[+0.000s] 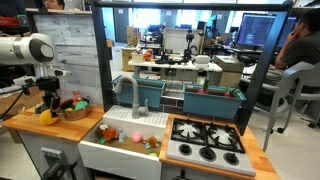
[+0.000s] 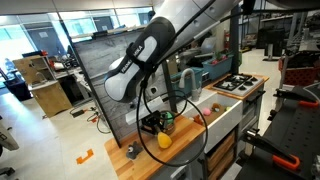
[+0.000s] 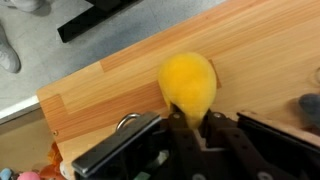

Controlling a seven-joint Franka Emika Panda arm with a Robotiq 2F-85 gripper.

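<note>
A fuzzy, rounded yellow object [image 3: 188,80] is between the tips of my gripper, which is shut on it. Seen from exterior view 1, the yellow object [image 1: 46,117] is low over the wooden counter [image 1: 82,126] at the left. My gripper [image 2: 157,129] points down at the counter in exterior view 2, with the yellow object [image 2: 164,140] at its tips. Whether the object touches the wood cannot be told. The fingers hide its lower part in the wrist view.
Beside the gripper stands a brown bowl [image 1: 76,113] with colourful items. The white sink [image 1: 112,158] holds several toys, with a grey faucet [image 1: 136,92] behind. A stove [image 1: 208,144] is at the right. Bare wood surrounds the yellow object in the wrist view.
</note>
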